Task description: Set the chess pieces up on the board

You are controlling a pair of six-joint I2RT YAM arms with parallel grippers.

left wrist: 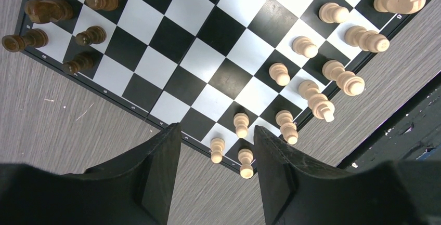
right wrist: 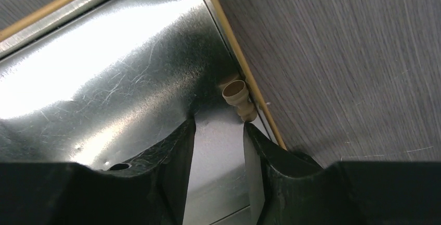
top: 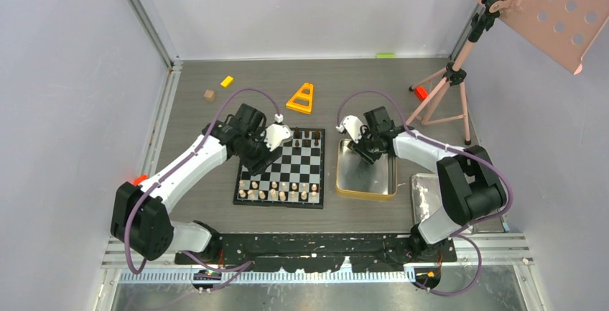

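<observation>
The chessboard (left wrist: 156, 69) carries light pieces (left wrist: 334, 13) along one side and dark pieces (left wrist: 52, 11) opposite. Above it, my left gripper is open, its fingertips over a few light pawns near the board's edge, none clearly held. In the right wrist view, one light piece (right wrist: 236, 95) lies in the metal tray (right wrist: 93, 48) against the inner rim. My right gripper is open low in that tray, fingertips just short of the piece, nothing visible between them.
A yellow triangular object (top: 301, 99), a small yellow block (top: 227, 81) and a wooden cube (top: 210, 95) lie at the back. A pink stand (top: 459, 67) occupies the back right. A second metal tray (top: 424, 196) sits at the right.
</observation>
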